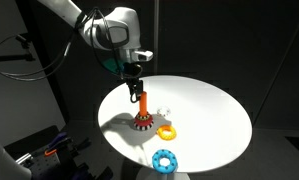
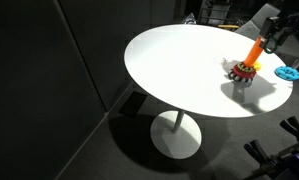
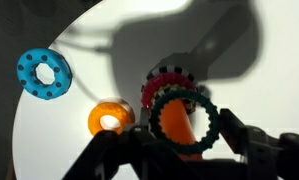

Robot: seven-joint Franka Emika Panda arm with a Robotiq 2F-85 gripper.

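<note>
A tall orange peg (image 1: 143, 103) stands upright on the white table, with red, black and yellow rings (image 1: 144, 123) stacked around its foot. My gripper is shut on a dark green dotted ring (image 3: 212, 122), which spans the space between the fingers. In the wrist view the orange peg (image 3: 175, 122) shows through the ring's opening, with the stacked rings (image 3: 167, 78) partly hidden behind its rim. In the second exterior view the peg (image 2: 255, 53) leans visually close to the arm's end; whether the ring encircles the peg cannot be told.
An orange-yellow ring (image 1: 167, 132) lies close to the stack, and a blue dotted ring (image 1: 164, 161) lies near the front edge of the round white table (image 1: 209, 115). A small white object (image 1: 164, 112) sits beyond the peg. Much of the table is bare.
</note>
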